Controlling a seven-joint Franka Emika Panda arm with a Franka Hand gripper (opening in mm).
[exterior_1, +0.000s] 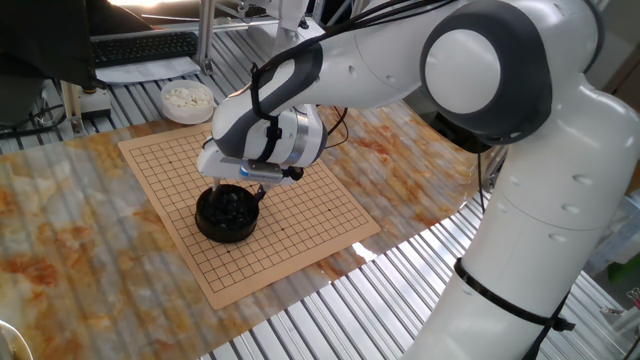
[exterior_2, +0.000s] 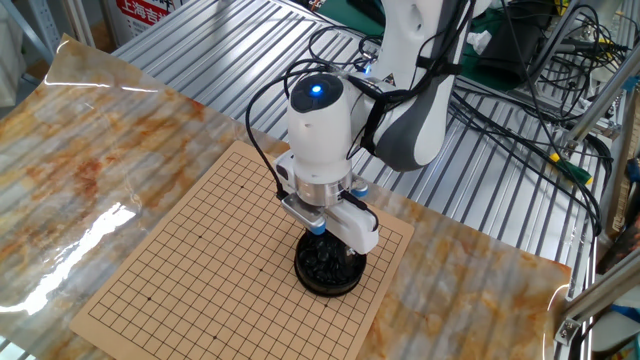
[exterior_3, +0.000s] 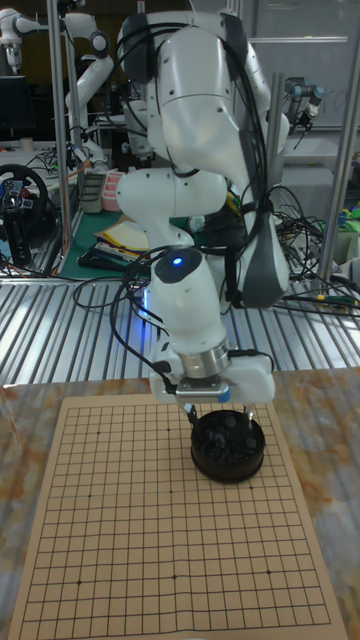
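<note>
A round black bowl (exterior_1: 227, 222) holding dark, glossy pieces (exterior_3: 227, 435) stands upright on the tan grid board (exterior_2: 200, 260). My gripper (exterior_3: 220, 412) points down at the bowl's far side, its two fingers spread wide apart. In exterior view 1 one fingertip is at the back rim and the other is by the right rim; whether either touches the bowl I cannot tell. Nothing shows clasped between them. In exterior view 2 the hand hides part of the bowl and its fingers.
A white bowl of pale pieces (exterior_1: 188, 101) sits beyond the board's far corner, near a keyboard (exterior_1: 145, 48). The rest of the grid is bare. Marbled sheet (exterior_2: 480, 300) surrounds the board, with ribbed metal table (exterior_3: 64, 331) behind it.
</note>
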